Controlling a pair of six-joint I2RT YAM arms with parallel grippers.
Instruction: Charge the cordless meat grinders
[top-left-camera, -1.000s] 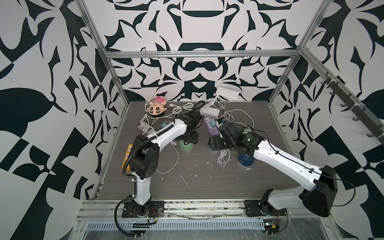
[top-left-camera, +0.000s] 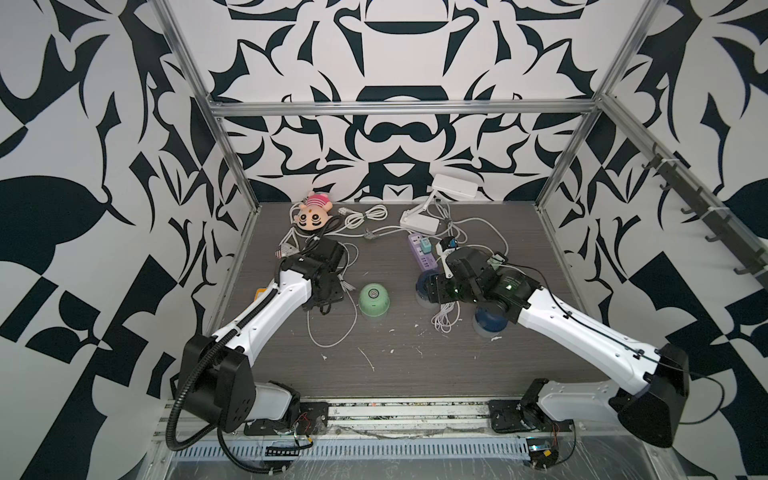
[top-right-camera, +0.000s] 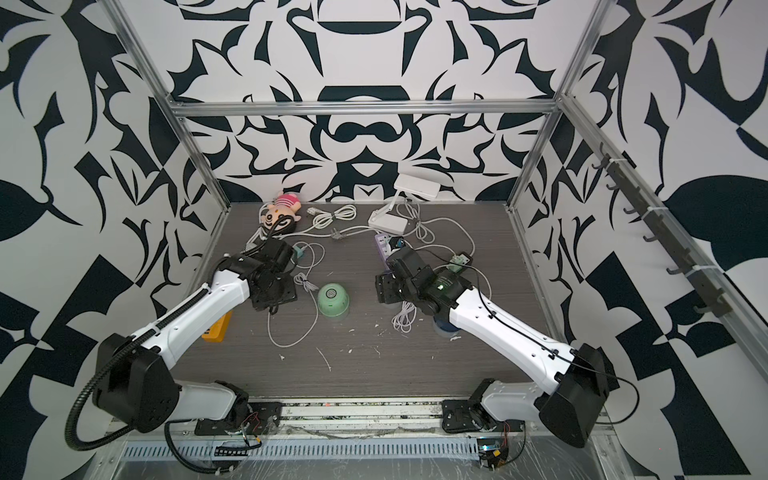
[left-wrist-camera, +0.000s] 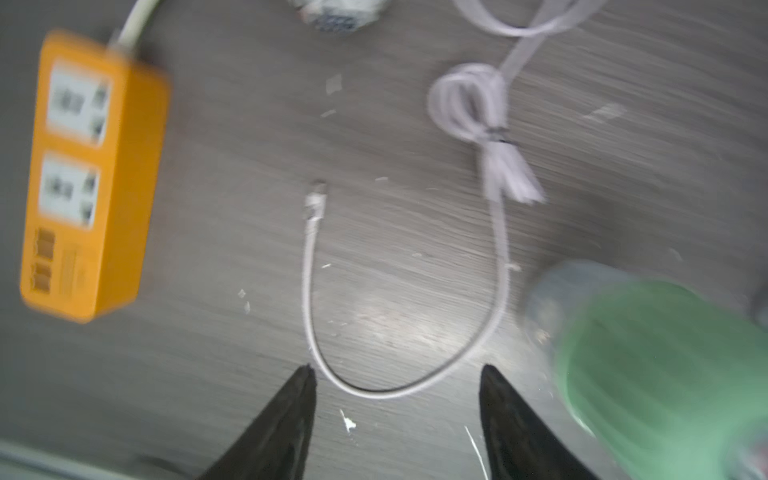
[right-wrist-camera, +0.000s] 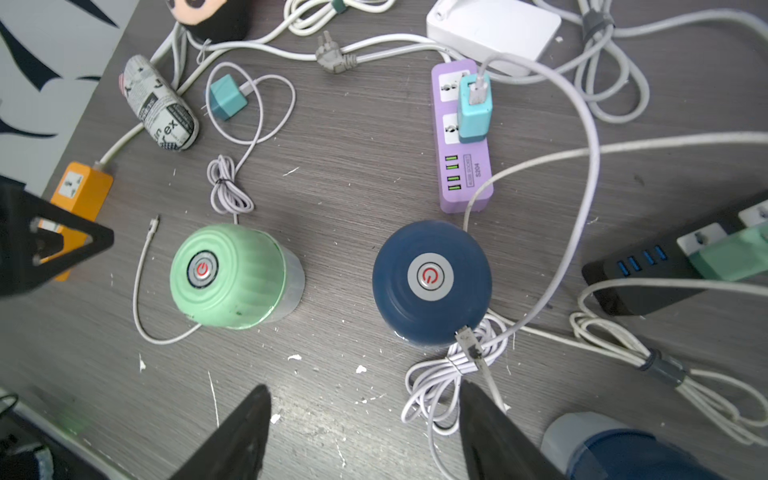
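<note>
In the left wrist view my left gripper hangs open and empty over a white charging cable (left-wrist-camera: 501, 240) with a bare plug end (left-wrist-camera: 316, 200). The green grinder (left-wrist-camera: 664, 368) stands upright to its right. In the right wrist view my right gripper is open, its right finger close to a white cable. Beyond it stands a dark blue grinder (right-wrist-camera: 432, 272). A plug (right-wrist-camera: 468, 341) is at that grinder's near side; I cannot tell whether it is seated. A turquoise adapter (right-wrist-camera: 474, 112) sits in the purple power strip (right-wrist-camera: 464, 180).
An orange strip (right-wrist-camera: 84, 188) is at far left, with a loose turquoise adapter (right-wrist-camera: 228, 97) nearby. A black strip (right-wrist-camera: 640, 268) holding a green adapter (right-wrist-camera: 732, 252) and another blue grinder (right-wrist-camera: 640, 456) are at right. Bare table lies in front of the green grinder.
My left arm has swung left, away from above the green grinder, uncovering it. The right arm has shifted only slightly. The grinders stay in place.
</note>
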